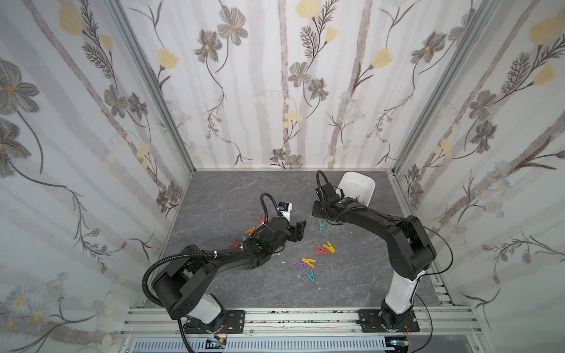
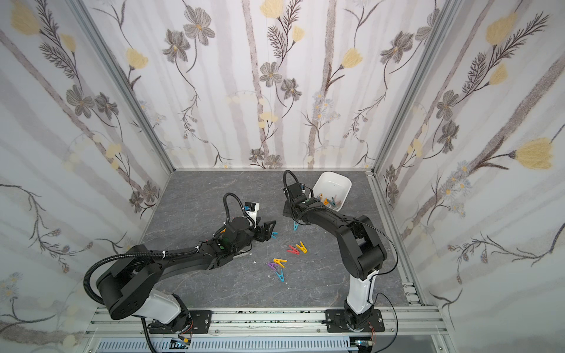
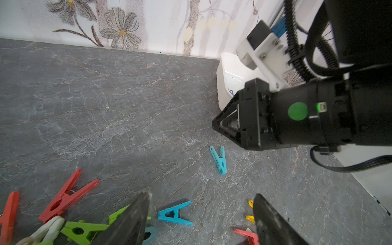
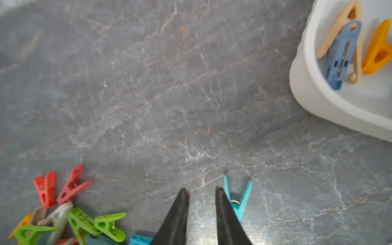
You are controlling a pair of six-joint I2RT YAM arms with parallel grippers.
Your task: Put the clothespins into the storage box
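Observation:
Loose clothespins lie on the grey table: several red and green ones among others (image 3: pixel 81 230) in a cluster at left, and yellow (image 1: pixel 329 247), red (image 1: pixel 320 249), purple and blue ones nearer the front. My left gripper is above the cluster's right side, fingers apart, nothing visible between them. My right gripper is open above a light teal clothespin (image 4: pixel 241 204), nothing between its fingertips. The white storage box (image 4: pixel 306 73) at back right holds several clothespins, including blue, beige and orange ones.
The back-left table (image 1: pixel 217 194) is clear. My right arm stands close to the box and in front of it. The wallpapered walls and metal rails bound the table.

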